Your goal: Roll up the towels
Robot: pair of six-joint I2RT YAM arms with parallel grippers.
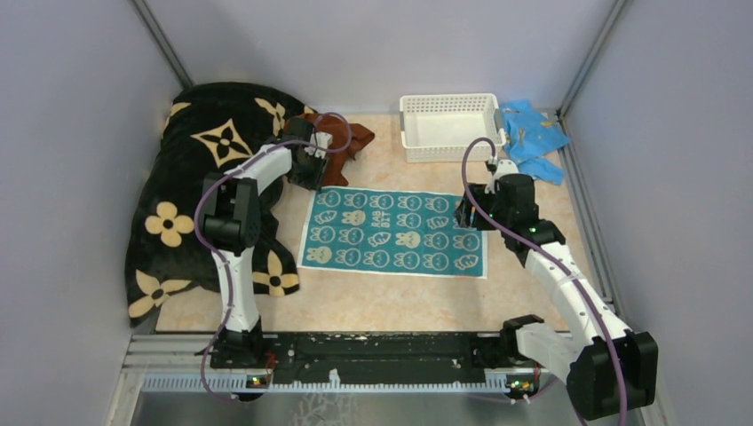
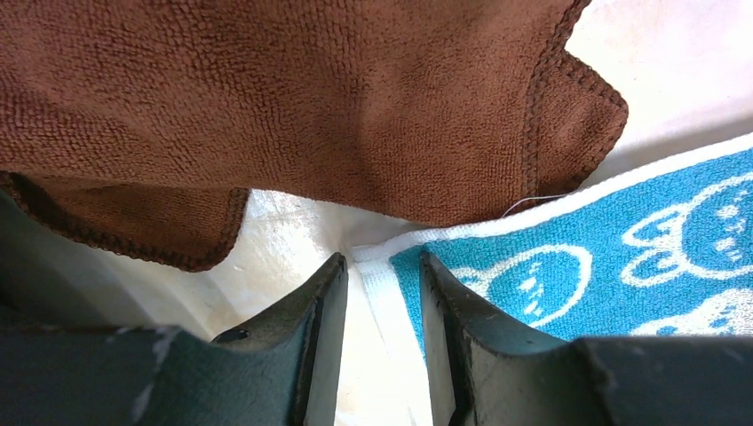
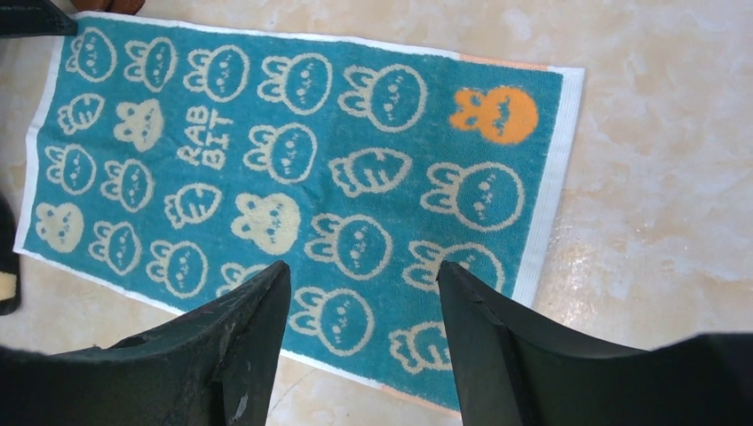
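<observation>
A teal towel with rabbit faces and a white border lies flat across the middle of the table. My left gripper is low at the towel's back left corner, its fingers part open either side of the white border, touching or nearly so; I cannot tell if it grips. A brown towel lies just behind that corner. My right gripper is open above the right part of the teal towel, with nothing between its fingers.
An empty white basket stands at the back, a blue cloth to its right. A black patterned blanket covers the left side. The front strip of table is clear.
</observation>
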